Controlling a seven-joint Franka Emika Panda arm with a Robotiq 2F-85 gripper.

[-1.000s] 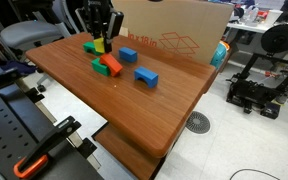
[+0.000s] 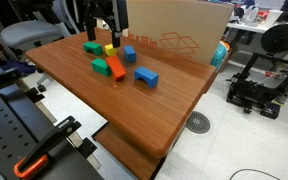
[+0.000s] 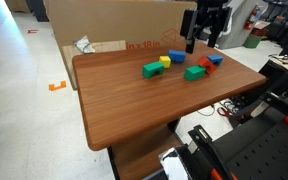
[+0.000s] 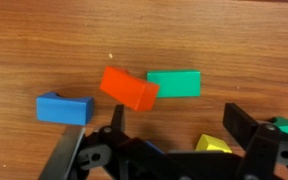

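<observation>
My gripper hangs open above the table, its fingers well apart and nothing held between them. Under it in the wrist view lie a red-orange block [image 4: 127,88], set at a slant, and a green block [image 4: 174,83] touching or almost touching it. A blue block [image 4: 64,108] is left of the red-orange one. A yellow block [image 4: 212,144] shows near the lower edge, partly hidden by the right finger. Beyond that finger is a second green block [image 4: 285,125]. Exterior view 1 also shows another blue block [image 2: 129,53] behind the group.
The blocks cluster at one end of the wooden table [image 3: 114,105]; the rest of its top is bare. A cardboard panel [image 2: 179,28] stands along the back edge. Black equipment [image 2: 54,140] occupies the space in front.
One second ago the yellow block appeared at the fingers, above the green block. Now it lies on the table, apart from the gripper, which has risen. The red-orange block has turned slightly.
</observation>
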